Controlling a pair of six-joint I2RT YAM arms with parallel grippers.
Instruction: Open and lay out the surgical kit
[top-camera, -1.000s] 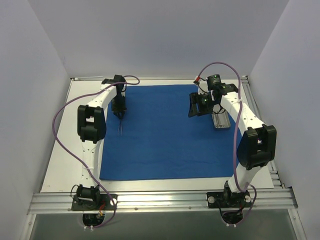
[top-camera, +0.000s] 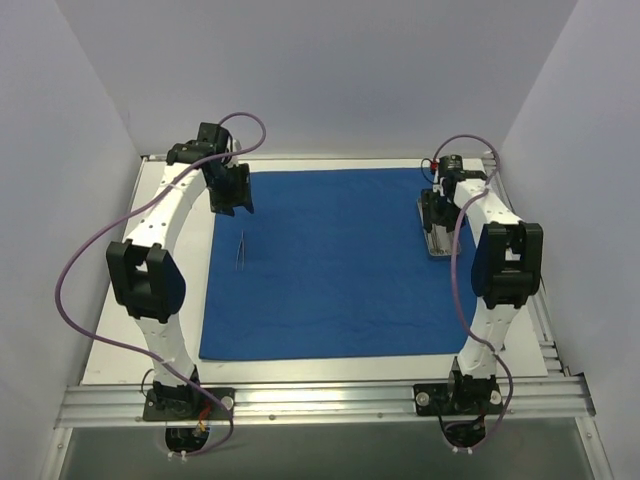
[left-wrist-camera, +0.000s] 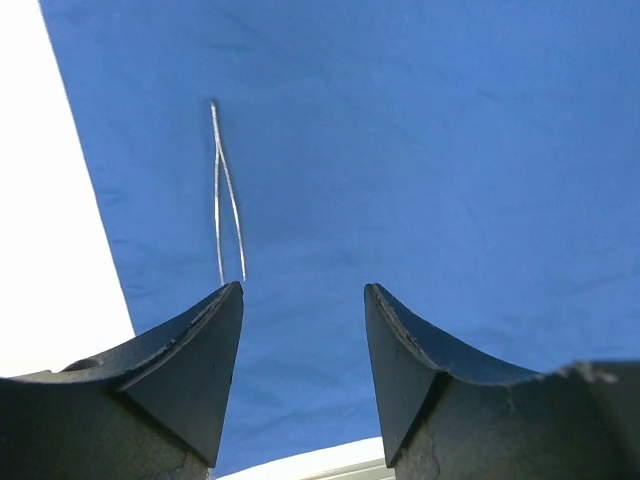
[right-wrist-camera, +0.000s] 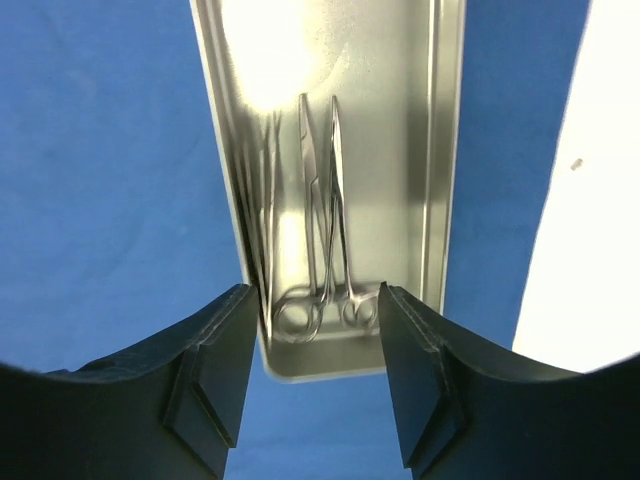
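Note:
On the left part of the blue cloth lie metal tweezers (left-wrist-camera: 218, 190), flat and alone. My left gripper is raised over that side, open and empty; in the top view the left gripper (top-camera: 232, 210) is just above the tweezers' far end. A silver tray (right-wrist-camera: 290, 362) rests on the cloth's right side, holding several slim instruments, among them scissors-like tools with ring handles (right-wrist-camera: 297, 316). My right gripper is over the tray's near end, part open, its fingertips spread on either side of the handles. Nothing is held in it.
The blue cloth (top-camera: 335, 280) is bare across its middle and front. White table (top-camera: 125, 345) borders it on both sides. Grey walls (top-camera: 65, 200) enclose the table at left, right and back.
The left gripper has risen away from the tweezers and they stay on the cloth. The right gripper has moved right and down over the tray.

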